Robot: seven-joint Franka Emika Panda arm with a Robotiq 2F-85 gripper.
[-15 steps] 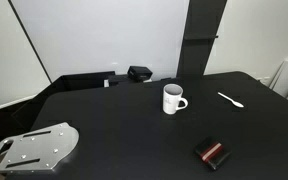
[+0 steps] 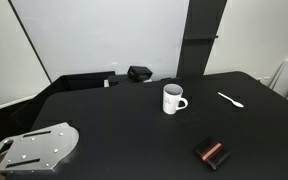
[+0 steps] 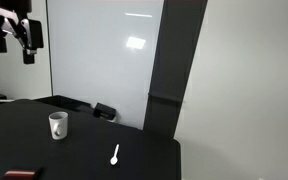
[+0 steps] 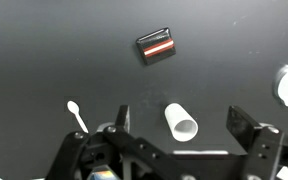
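Observation:
A white mug point(image 2: 172, 99) stands upright on the black table, its handle to the right in the first exterior view. To its right lies a white plastic spoon point(image 2: 230, 100). Closer to that camera is a small dark packet point(image 2: 212, 152) with a reddish-brown stripe. My gripper point(image 3: 14, 50) hangs high above the table at the upper left of the second exterior view. In the wrist view its fingers point(image 4: 122, 120) are spread wide and hold nothing; the mug point(image 4: 181, 122) shows far below, between them.
A silver metal plate point(image 2: 42, 148) with slots is at the table's left. Near the back edge sits a small black object point(image 2: 139, 73), in front of a whiteboard point(image 2: 104, 35). Bare table point(image 2: 104, 130) stretches between the metal plate and the packet.

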